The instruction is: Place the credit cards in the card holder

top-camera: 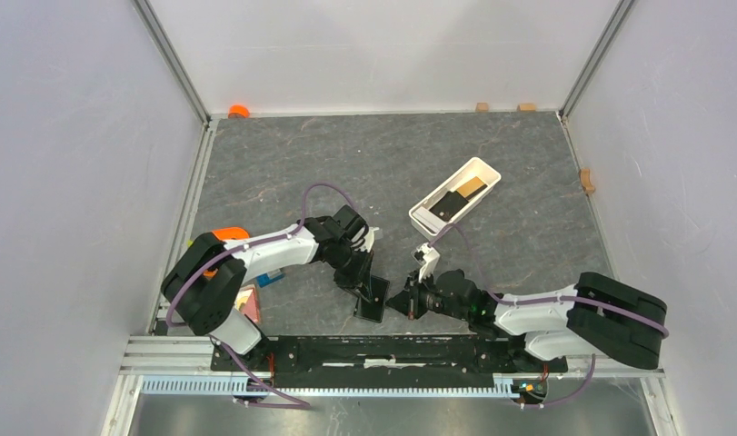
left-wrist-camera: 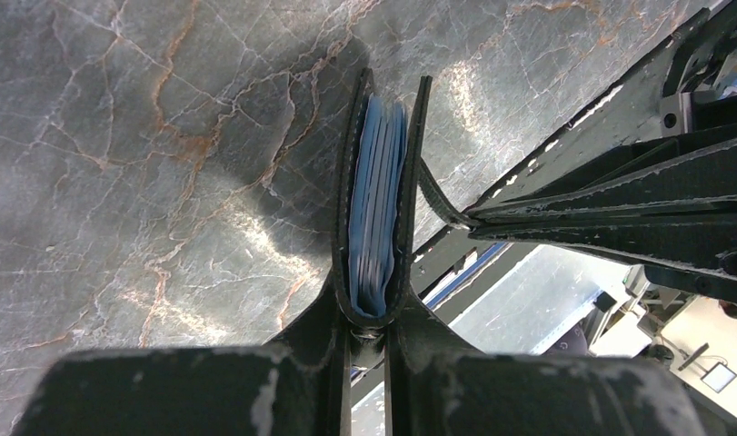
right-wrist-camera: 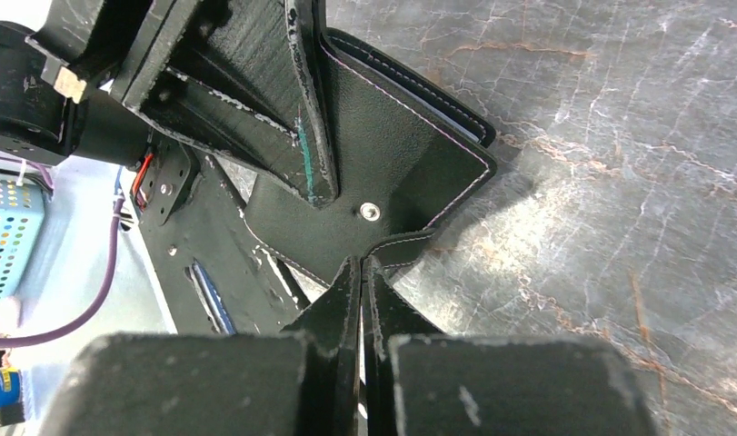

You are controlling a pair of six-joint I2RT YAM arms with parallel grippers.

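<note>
The black leather card holder (top-camera: 373, 310) stands on edge near the table's front, with my left gripper (top-camera: 365, 294) shut on its folded side. Looking from the left wrist, several clear bluish sleeves (left-wrist-camera: 377, 200) are packed between the covers. Its closing strap (left-wrist-camera: 438, 195) stands away from the cover. My right gripper is shut at the strap's end, which appears pinched between the fingertips. In the right wrist view the holder's cover (right-wrist-camera: 392, 150) shows a metal snap (right-wrist-camera: 370, 212). I cannot make out whether any card is in the sleeves.
A white tray (top-camera: 484, 166) at the back right holds flat pieces, among them a black one (top-camera: 449, 205) and a tan one (top-camera: 472, 188). An orange toy (top-camera: 229, 233) is partly hidden by the left arm. The table's back middle is clear.
</note>
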